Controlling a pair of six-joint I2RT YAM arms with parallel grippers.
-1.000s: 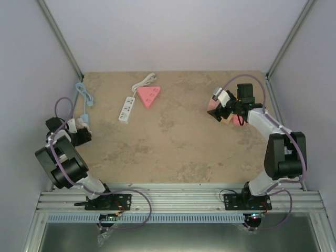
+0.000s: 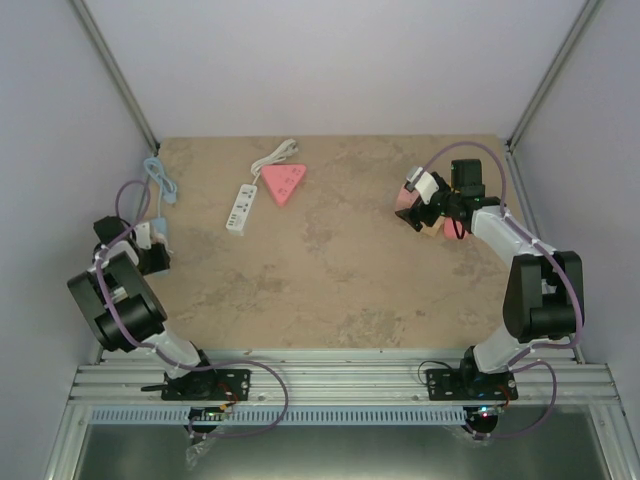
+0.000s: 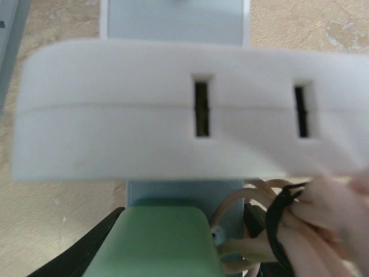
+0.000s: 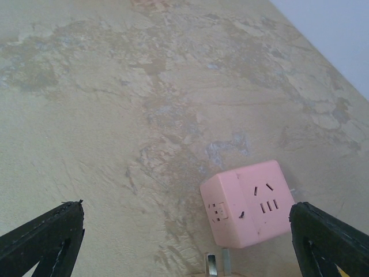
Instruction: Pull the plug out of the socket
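Observation:
A green plug block (image 3: 158, 242) with a bundled pale cable (image 3: 314, 219) beside it fills the lower left wrist view. It sits above a light blue-grey power strip (image 3: 173, 20); whether its pins are in the socket is hidden. A white slotted block (image 3: 115, 115) lies across the strip just beyond it. My left gripper is shut on the green plug; the cable partly covers its right finger. From above, the left gripper (image 2: 158, 258) is at the table's left edge, covering most of the strip. My right gripper stands open, nothing between its fingertips.
A pink cube socket (image 4: 248, 202) lies beyond the right gripper. A white power strip (image 2: 241, 209) and a pink triangular socket (image 2: 283, 182) lie at the back left-centre. The blue cord (image 2: 161, 178) is coiled behind the left gripper. Mid-table is clear.
The right arm has stayed still.

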